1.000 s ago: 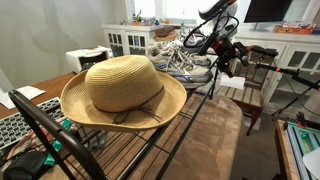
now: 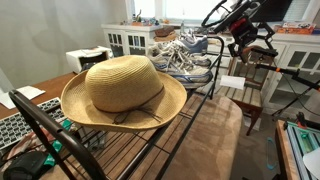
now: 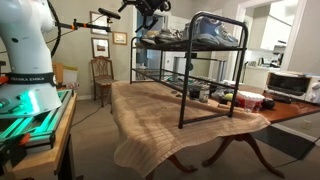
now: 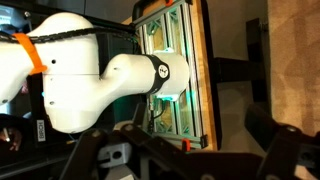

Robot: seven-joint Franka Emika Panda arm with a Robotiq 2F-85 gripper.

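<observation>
My gripper is open in the wrist view, its dark fingers spread along the lower edge with nothing seen between them. Exterior view 1 has the black end of the arm (image 2: 240, 25) raised at the upper right, away from the rack and clear of everything on it. A straw hat (image 2: 125, 90) with a wide brim rests on the near part of the black metal rack (image 2: 185, 128). Several grey and white shoes (image 2: 185, 62) stand crowded on its far part. From exterior view 2, the shoes (image 3: 210, 32) are on the rack's top level.
Beneath the rack lies a brown-covered table (image 3: 150, 140), bare along its near side. A wooden chair (image 3: 102, 75) stands beyond its far end. A keyboard (image 2: 35, 115) and small clutter lie beside the rack. The white arm base (image 3: 28, 60) is at the left.
The end of the arm has moved right and upward in exterior view 1, away from the shoes. The hat, the shoes and the rack have stayed where they were.
</observation>
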